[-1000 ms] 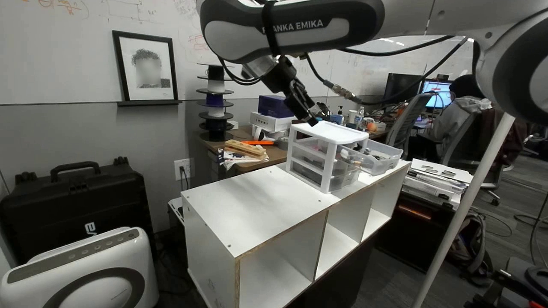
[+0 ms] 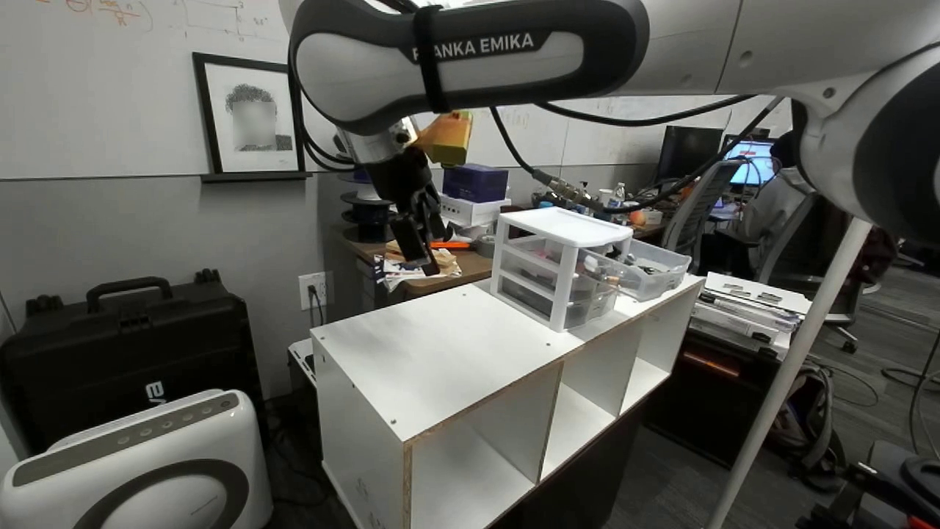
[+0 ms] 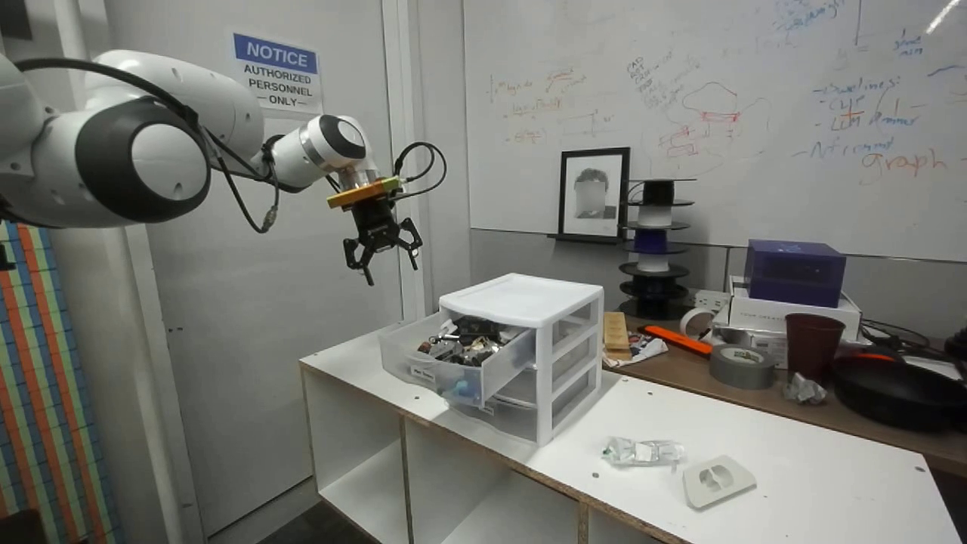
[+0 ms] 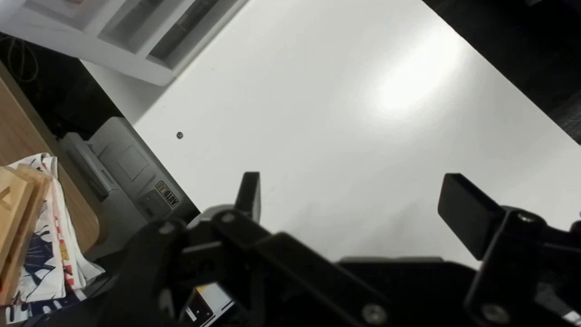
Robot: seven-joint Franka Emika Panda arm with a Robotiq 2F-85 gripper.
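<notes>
My gripper stands open in the wrist view, with nothing between its fingers and the bare white shelf top [image 4: 327,125] beneath. In exterior view 1 the gripper [image 2: 418,245] hangs above the shelf, left of the white drawer unit [image 2: 564,228]. Exterior view 2 has the gripper [image 3: 390,258] high behind that unit [image 3: 521,295], whose top drawer [image 3: 462,385] is pulled out and full of small parts. A clear packet [image 3: 644,452] and a pale grey piece [image 3: 718,480] lie on the shelf there, though exterior view 1 has that area bare.
Beside the shelf is a brown desk [image 3: 675,367] with a tape roll [image 3: 741,366], a dark red cup [image 3: 809,344] and a black pan [image 3: 893,390]. Wooden pieces [image 4: 16,212] rest on printed cloth at the desk's edge. Exterior view 1 has the shelf's left part clear.
In exterior view 1 my arm has swung left, taking the gripper from over the drawer unit to left of it. The gripper now points more steeply downward. The drawer unit has not moved.
</notes>
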